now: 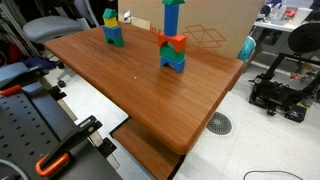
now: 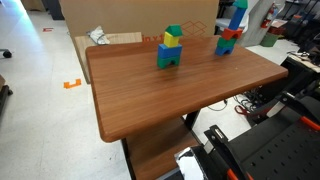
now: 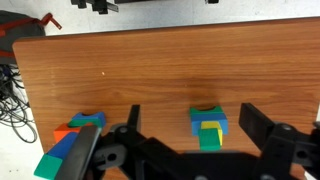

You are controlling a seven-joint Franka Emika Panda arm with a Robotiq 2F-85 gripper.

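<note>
A short stack [image 2: 169, 48] of blocks stands upright on the brown table: green at the bottom, then blue, yellow and a green top piece. The taller stack [image 1: 172, 45] has blue, green and red blocks below, with a long blue block [image 1: 171, 19] upright on them and a green piece on top. In the wrist view my gripper is open above the table, its fingers wide apart and nothing held. From above, the short stack [image 3: 209, 127] appears between the fingers, nearer the right one; the tall stack [image 3: 72, 145] lies to the lower left.
The brown table [image 1: 150, 85] is bare apart from the two stacks. A cardboard panel [image 1: 215, 35] stands along its far side in exterior view 1. Loose cables [image 3: 14, 100] lie on the floor beyond the table edge.
</note>
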